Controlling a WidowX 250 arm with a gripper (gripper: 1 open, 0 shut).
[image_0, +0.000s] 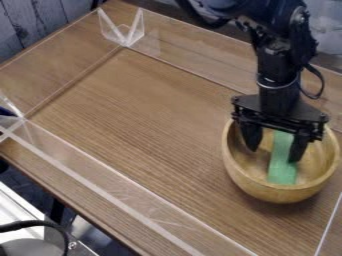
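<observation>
A wooden bowl (259, 186) sits at the right side of the table with a green oblong object (283, 170) lying inside it. My black gripper (275, 139) hangs down from the top right into the bowl, its fingers open on either side near the upper part of the green object. Whether they touch it cannot be told, as the gripper hides part of it.
The wooden table (127, 100) is bare to the left and front of the bowl. Clear strips run along its edges. A dark cable and white object lie beyond the lower left edge.
</observation>
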